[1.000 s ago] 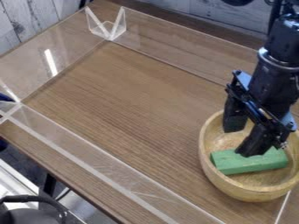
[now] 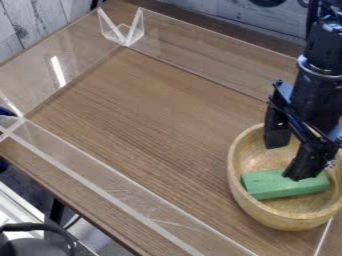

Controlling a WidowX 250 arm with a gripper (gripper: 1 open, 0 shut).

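Note:
A wooden bowl (image 2: 274, 214) sits at the lower right of the table, with a green block (image 2: 278, 185) lying inside it. My black gripper (image 2: 297, 150) hangs over the bowl from the right, its fingers open above the block and partly hiding the bowl's back. Nothing shows held between them.
The wide wooden tabletop (image 2: 134, 100) is clear to the left and middle. Clear plastic pieces stand at its back left and left edge. A dark object (image 2: 27, 240) is at the bottom left corner.
My gripper has shifted slightly and turned a little over the bowl; the green block sits where it was.

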